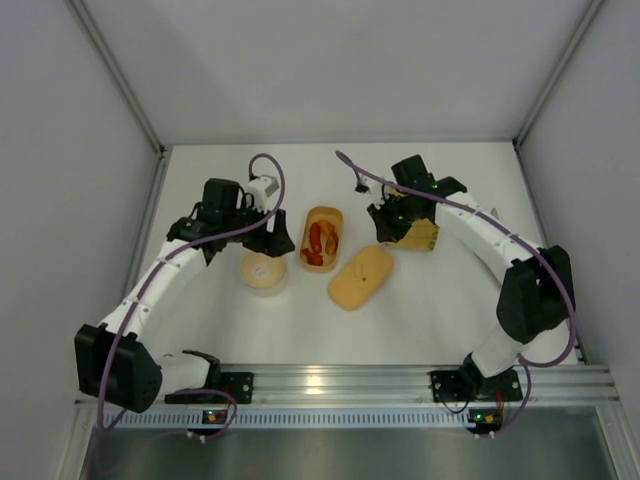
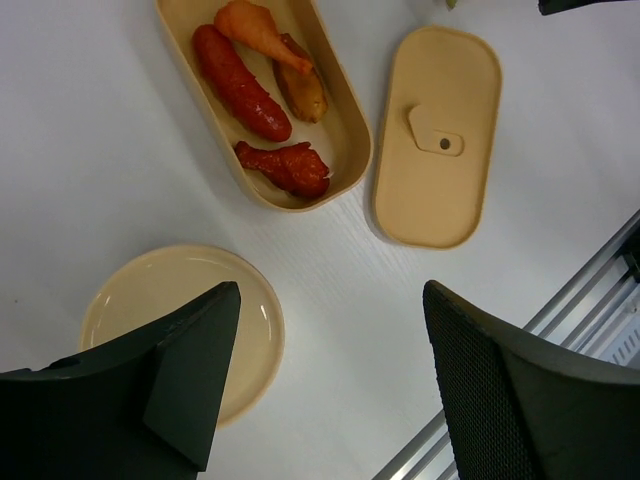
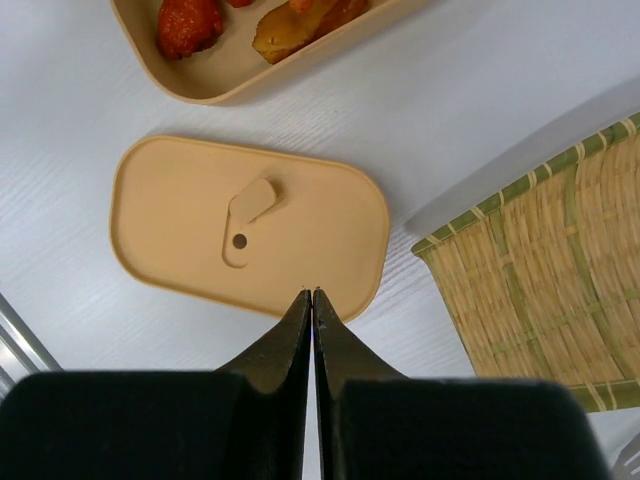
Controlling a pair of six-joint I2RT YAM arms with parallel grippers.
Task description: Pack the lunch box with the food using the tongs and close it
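Note:
The lunch box (image 1: 306,265), a tan open tray, holds a sausage (image 2: 240,82), a drumstick (image 2: 288,168) and other food pieces. Its flat tan lid (image 3: 170,215) with a small raised tab lies on the table to the right of the box, apart from it. My right gripper is shut with nothing between its fingers; in its wrist view the tips overlap the lid's lower edge, and the lid is outside them. A round tan container (image 2: 262,345) sits below my left gripper, which stands open and empty.
A woven bamboo basket (image 3: 540,270) lies right of the lid, partly under the right arm in the top view. Fork-like tines (image 3: 628,462) show at the right wrist view's corner. The table front (image 1: 400,335) is clear.

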